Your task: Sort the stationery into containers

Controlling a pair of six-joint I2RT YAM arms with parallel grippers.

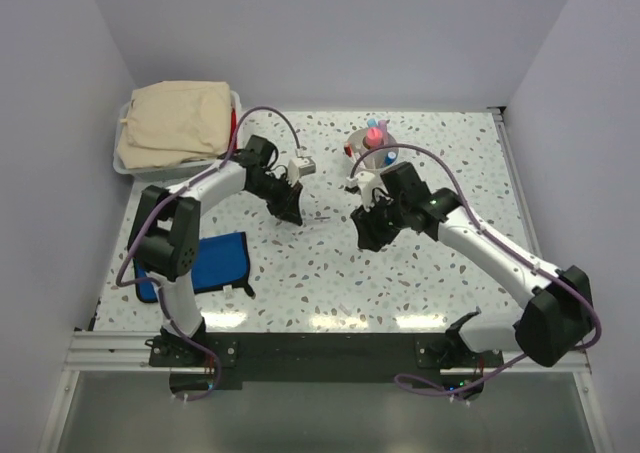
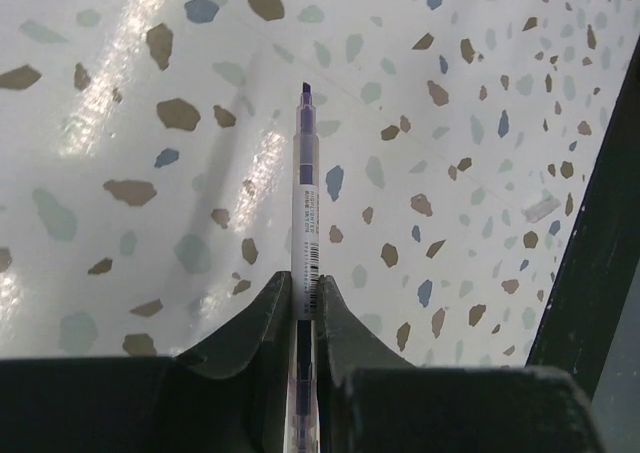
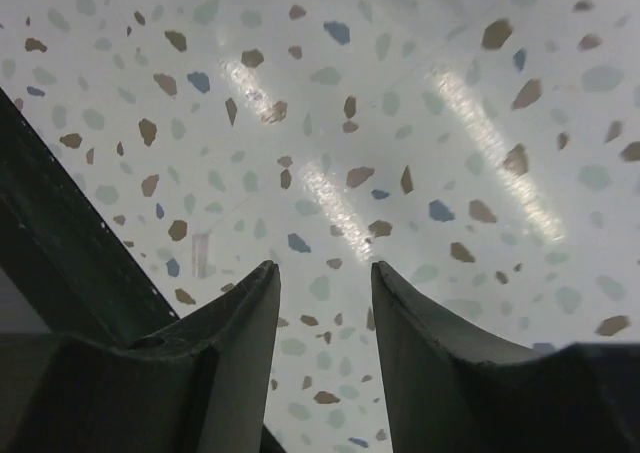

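Note:
Between the fingers of my left gripper a slim clear pen (image 2: 306, 153) with a dark tip and a barcode label is clamped. In the top view the pen's end (image 1: 321, 218) pokes out beside that gripper, above the table's middle. My right gripper stands part open a short way to the right, nothing between its fingers. On the left of the table lies a blue zip pouch (image 1: 222, 261). A round holder (image 1: 357, 139) with several colourful items stands at the back.
A white bin (image 1: 124, 153) with folded beige cloth (image 1: 177, 118) occupies the back left, something red (image 1: 233, 125) at its side. The speckled table (image 1: 290, 293) is clear at front centre and on the right.

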